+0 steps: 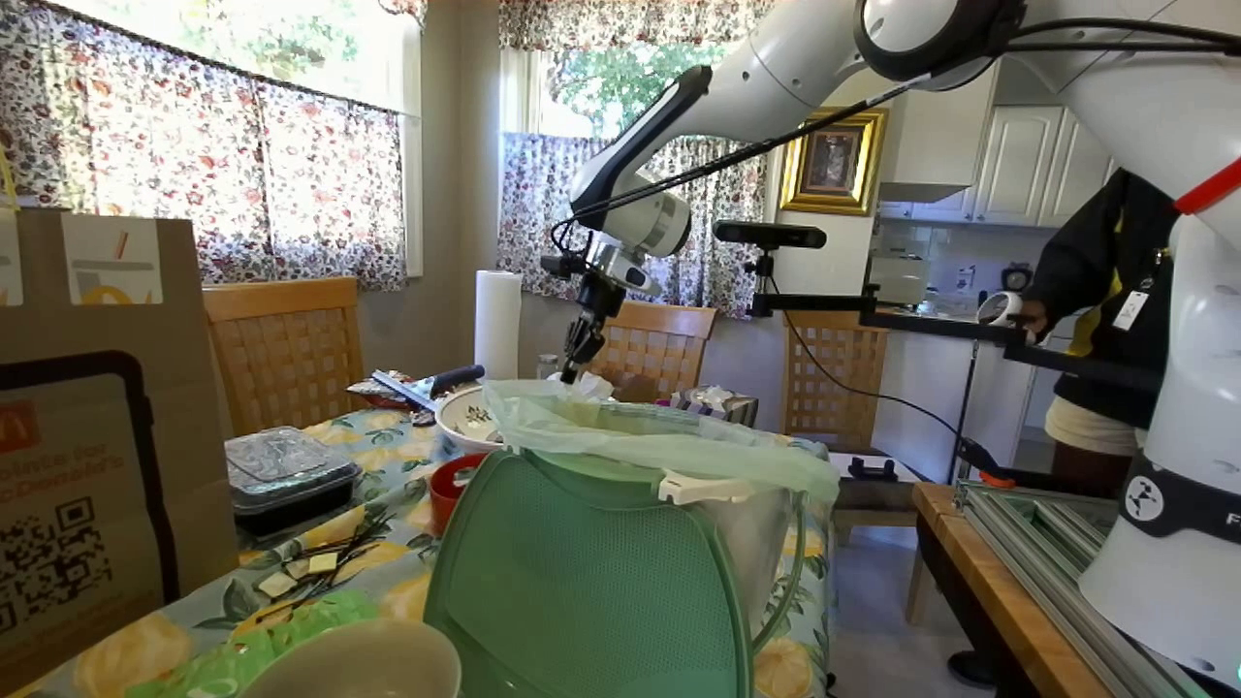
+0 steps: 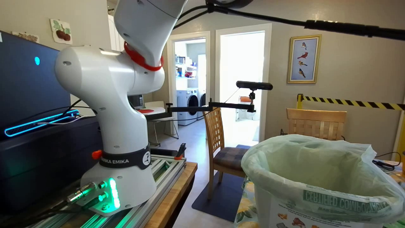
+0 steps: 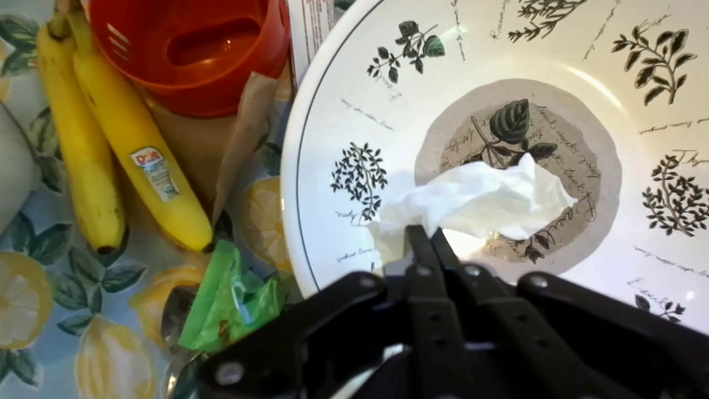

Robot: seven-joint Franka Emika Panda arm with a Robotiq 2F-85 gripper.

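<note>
A crumpled white tissue (image 3: 478, 199) shows at the tips of my gripper in the wrist view, over a large white bowl (image 3: 319, 166) printed with dark herbs. My fingers are closed together, and the tissue seems pinched at their ends; the exact grip is hidden. In exterior view 1 the gripper (image 1: 569, 376) points down over the bowl (image 1: 465, 421), with some of the tissue (image 1: 594, 385) visible just to its right above the bin's edge.
A bin with a pale green liner (image 2: 303, 167) and its raised green lid (image 1: 593, 582) stands in front of the bowl. Bananas (image 3: 126, 133), a red container (image 3: 193, 86) and a green wrapper (image 3: 229, 299) lie beside it. A paper towel roll (image 1: 497, 326) stands behind.
</note>
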